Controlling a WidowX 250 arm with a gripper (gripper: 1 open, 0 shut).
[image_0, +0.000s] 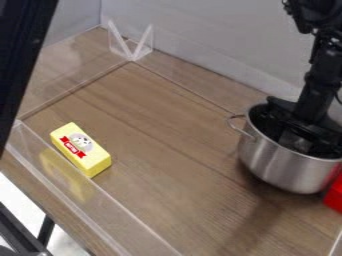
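Observation:
A steel pot with side handles stands at the right of the wooden surface. The black gripper reaches down into it from the upper right, its fingertips hidden inside the pot, so whether it is open or shut cannot be seen. A yellow box with a red and white label lies at the left.
A red object is beside the pot at the right edge. A clear barrier runs along the front left, and a clear V-shaped piece stands at the back. The middle of the surface is clear.

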